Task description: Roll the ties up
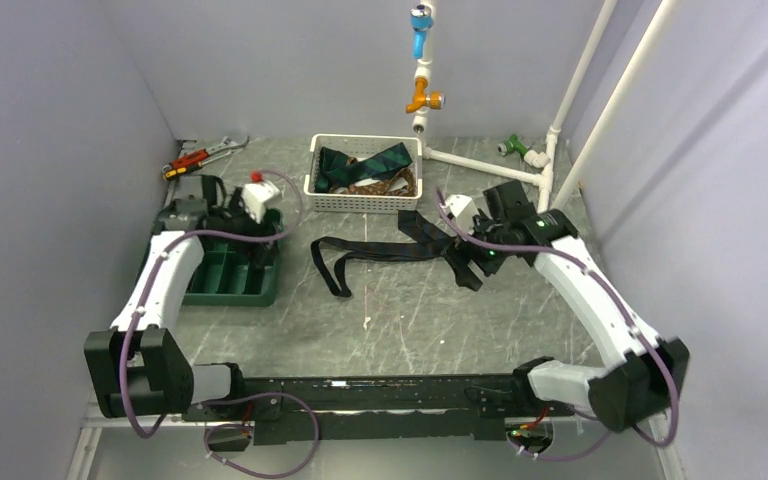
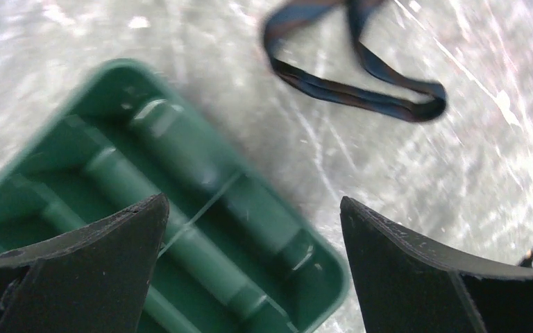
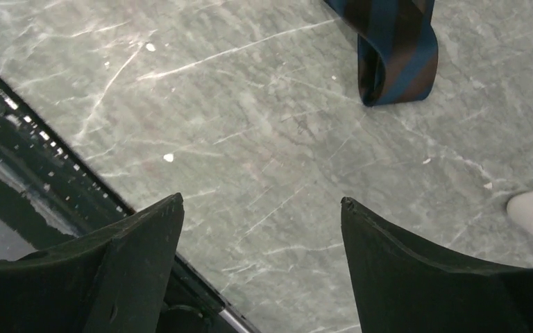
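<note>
A dark striped tie lies in loops on the grey tabletop, also seen in the left wrist view and right wrist view. My left gripper is open over the green divided tray, left of the tie, with nothing between its fingers. My right gripper stands open at the tie's right end, nothing held.
A white basket with green and brown ties stands at the back middle. Pipes with valves run along the back and right. Tools lie back left. The front middle is clear.
</note>
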